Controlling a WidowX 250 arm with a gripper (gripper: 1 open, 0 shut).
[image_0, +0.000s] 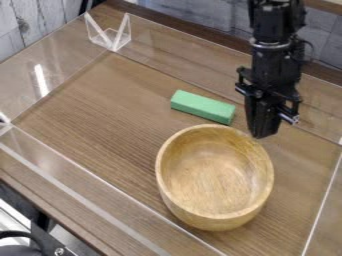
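Observation:
A black robot arm hangs from the top right, its gripper (265, 118) over the table just above the right rim of a large tan wooden bowl (214, 204). The gripper looks shut, with nothing visible between its fingers. A green block (203, 106) lies flat on the table behind the bowl, to the left of the gripper and apart from it.
A clear plastic corner piece stands at the back left. The left and middle of the wooden table (94, 120) are clear. A dark cable or fitting shows at the bottom left corner.

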